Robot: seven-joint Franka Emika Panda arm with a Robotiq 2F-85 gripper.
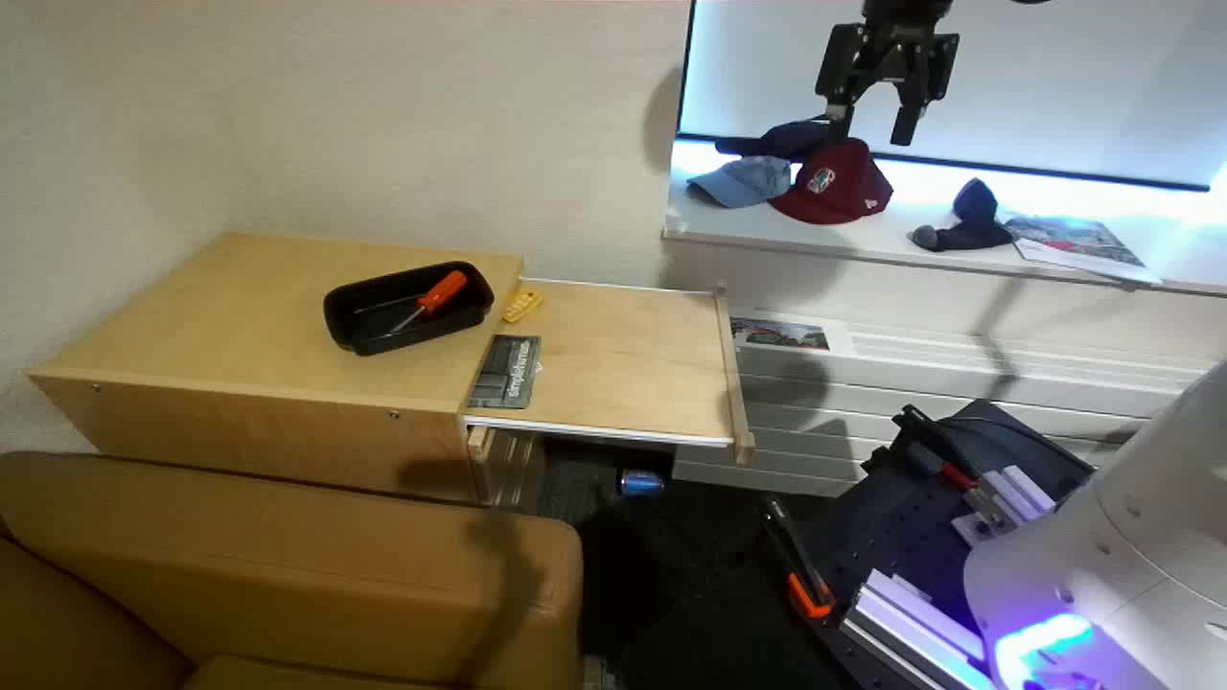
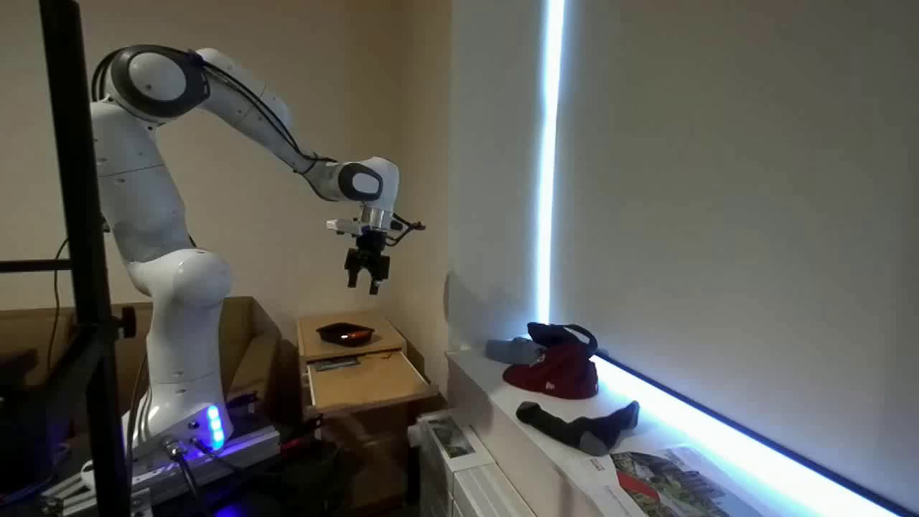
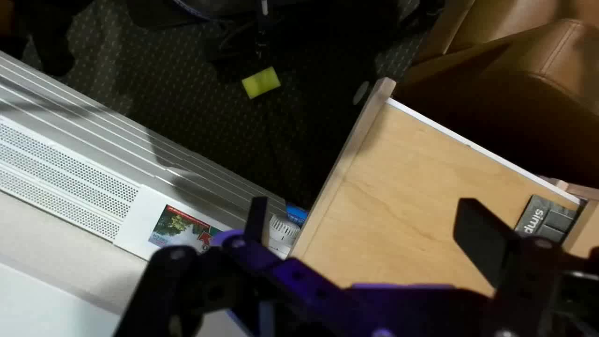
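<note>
My gripper (image 1: 870, 126) hangs high in the air, open, with nothing between its fingers. Exterior view 2 shows the same gripper (image 2: 363, 284) above the wooden cabinet (image 2: 316, 346). The cabinet's drawer (image 1: 627, 356) is pulled out; on its board lie a yellow object (image 1: 522, 305) and a dark printed card (image 1: 505, 372). On the cabinet top sits a black tray (image 1: 345, 318) holding an orange-handled screwdriver (image 1: 440, 291). From the wrist, the drawer's board (image 3: 404, 196) shows below and between my spread fingers, with part of the card (image 3: 543, 218) at the right.
Caps, including a maroon one (image 1: 837, 184), a dark sock (image 2: 575, 428) and papers (image 1: 1076, 240) lie on the windowsill. A brown sofa (image 1: 288, 563) flanks the cabinet. The radiator (image 3: 67, 174) runs beside the drawer. A blue can (image 1: 640, 483) lies on the floor.
</note>
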